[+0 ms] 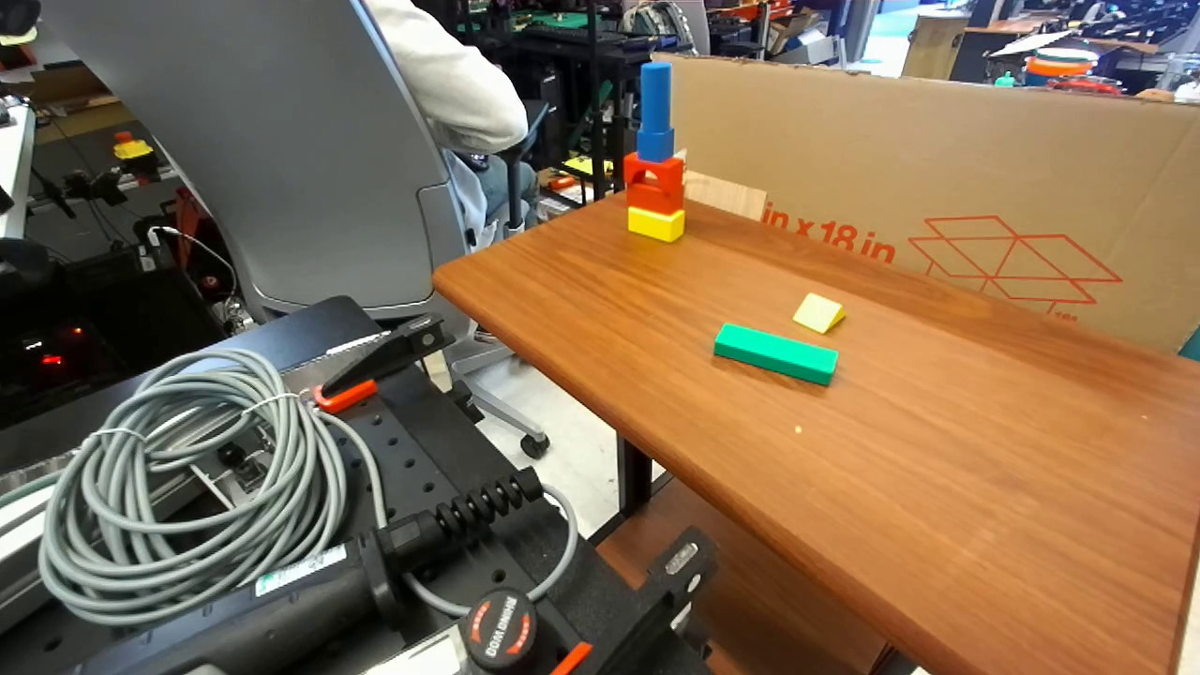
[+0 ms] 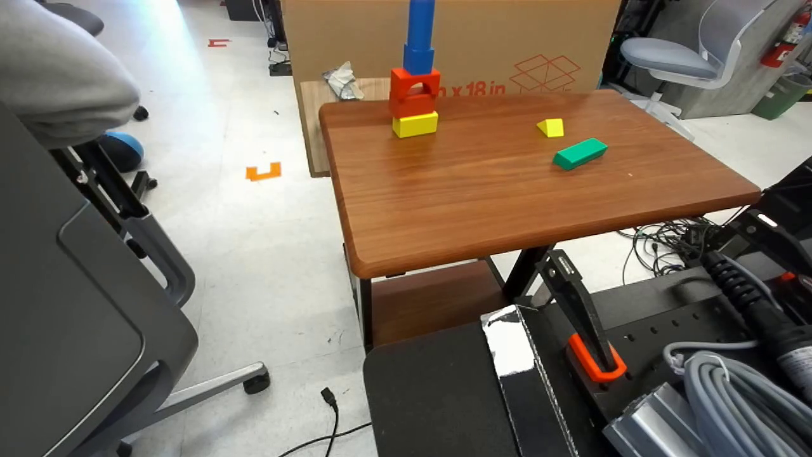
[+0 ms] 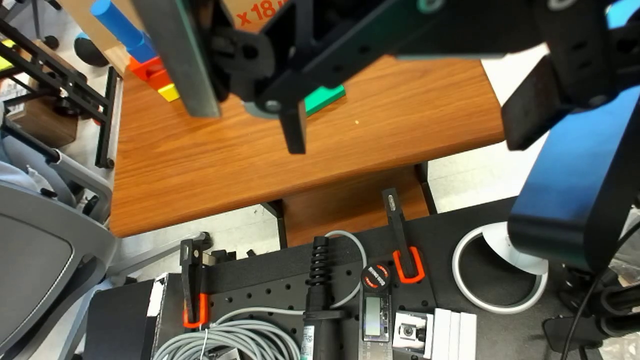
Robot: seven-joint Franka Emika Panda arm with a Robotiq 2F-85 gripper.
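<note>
A block tower stands at the table's far left corner: a yellow block (image 1: pixel 655 224) at the bottom, red blocks (image 1: pixel 654 184) above, then a smaller blue block (image 1: pixel 655 144) and a tall blue cylinder (image 1: pixel 655 97). Out on the bare tabletop lie a green bar (image 1: pixel 775 353) and, just behind it, a small yellow wedge (image 1: pixel 818 313). Only the wrist view shows my gripper. Its fingers (image 3: pixel 294 128) are spread wide, open, with table, floor and part of the green bar visible between them. There, the arm partly covers the green bar (image 3: pixel 324 99) and the wedge is hidden.
A wooden table (image 2: pixel 487 205) carries the blocks, with clear room in its middle and front. Cardboard (image 1: pixel 956 169) rises behind it. My black base bench holds clamps (image 3: pixel 408 264) and coiled grey cable (image 1: pixel 202 484). Someone sits in a grey chair (image 1: pixel 270 146) beside the table.
</note>
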